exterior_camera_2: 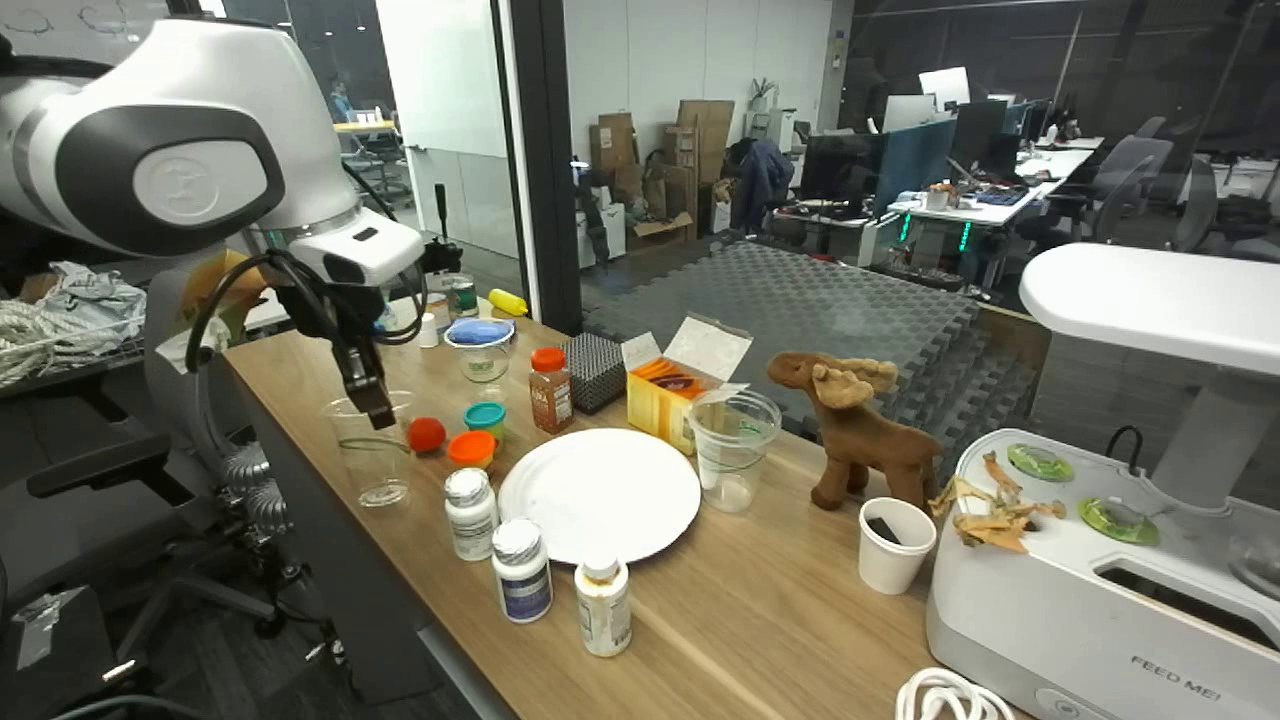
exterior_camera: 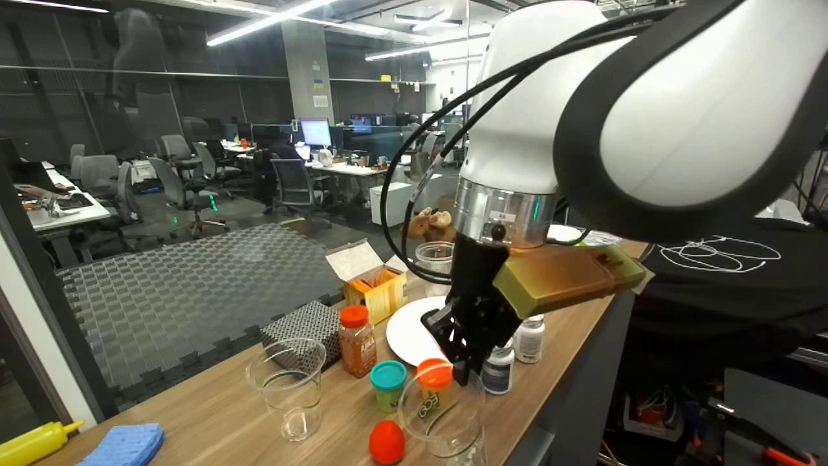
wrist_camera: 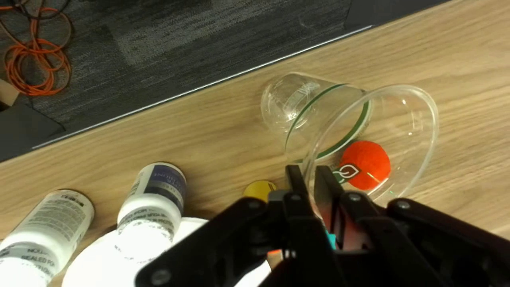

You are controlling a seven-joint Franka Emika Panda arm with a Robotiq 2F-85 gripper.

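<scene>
A clear plastic cup [wrist_camera: 330, 110] with a green band stands near the table's front edge. My gripper is shut on its rim, one finger on each side of the thin wall. In exterior view 2 the same cup [exterior_camera_2: 374, 450] appears under the fingers; whether its base touches the table I cannot tell. Through its clear wall in the wrist view, a red ball [wrist_camera: 367, 165] shows on the table. Exterior view 1 has the fingertips [exterior_camera: 461, 373] at the far side of the cup's rim.
Near the cup stand an orange-lidded tub [exterior_camera: 435, 373] and a teal-lidded tub [exterior_camera: 388, 377]. A white plate [exterior_camera_2: 600, 492], several white bottles [exterior_camera_2: 523, 570] and a seasoning jar [exterior_camera_2: 551, 390] lie further along. Another clear cup [exterior_camera: 291, 388] stands apart. Bare wood shows right of the plate.
</scene>
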